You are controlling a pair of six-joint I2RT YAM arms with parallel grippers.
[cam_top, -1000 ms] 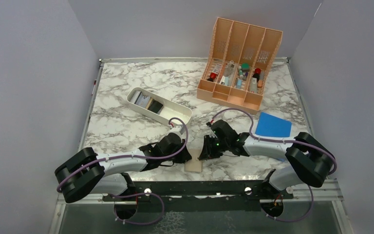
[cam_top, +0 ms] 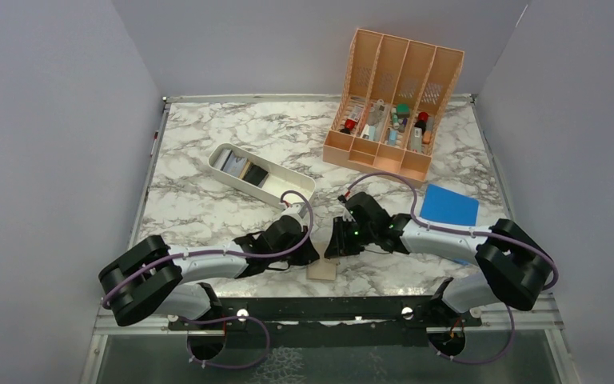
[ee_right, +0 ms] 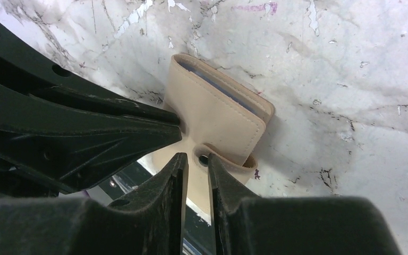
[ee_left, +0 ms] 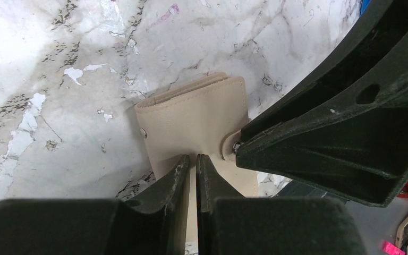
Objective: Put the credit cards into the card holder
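Note:
The beige card holder [cam_top: 321, 270] rests near the table's front edge, its slot opening away from the front. In the right wrist view, a grey-blue edge [ee_right: 228, 91] shows inside the slot. My left gripper is shut on the holder's left side, close to a metal snap. My right gripper is slightly open at the right side, its fingertips close to the small flap [ee_right: 228, 161] with its snap button. Whether the flap sits between those fingers is hard to tell. No loose card shows on the table.
A white tray [cam_top: 292, 182] with dark and grey flat items [cam_top: 240, 168] stands behind the left arm. A wooden compartment box [cam_top: 376, 158] holding several small things is at the back right. A blue sheet [cam_top: 449, 206] lies by the right arm.
The holder and left gripper have shifted slightly right. My right gripper has moved a little at the holder's right side.

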